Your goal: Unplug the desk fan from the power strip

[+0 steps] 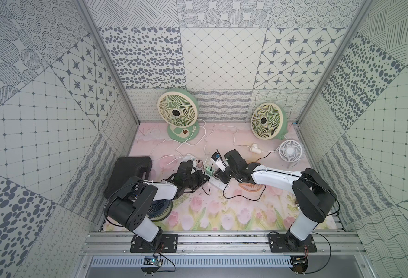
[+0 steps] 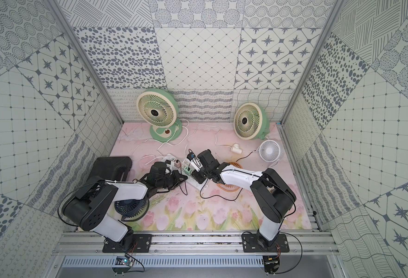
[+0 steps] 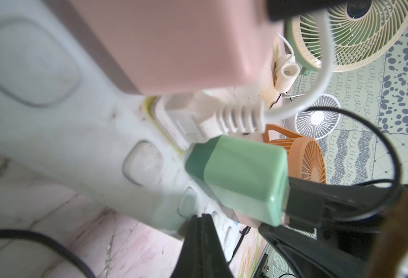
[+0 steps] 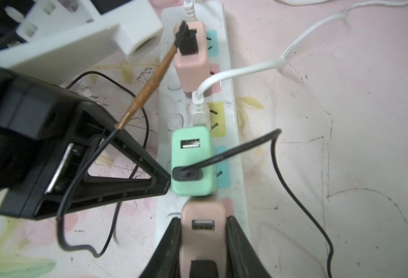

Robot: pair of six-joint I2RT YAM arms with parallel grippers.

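Observation:
The white power strip (image 4: 236, 139) carries a pink adapter (image 4: 203, 210), a green adapter (image 4: 192, 136), a second pink adapter (image 4: 192, 69) and a white plug (image 4: 199, 113). My right gripper has one finger on each side of the nearer pink adapter, with almost no gap; a firm grip cannot be made out. A black plug sits in that adapter's lower end. In the left wrist view my left gripper is shut, nothing between its fingers, by the strip's edge below the green adapter (image 3: 245, 178). A black cable (image 4: 241, 150) enters the green adapter.
Two green fans (image 1: 178, 108) (image 1: 268, 121) and a small white fan (image 1: 290, 150) stand at the back. An orange fan (image 1: 251, 187) lies partly under my right arm, a dark blue one (image 1: 159, 210) by my left. Loose black cables cross the table; its front middle is clear.

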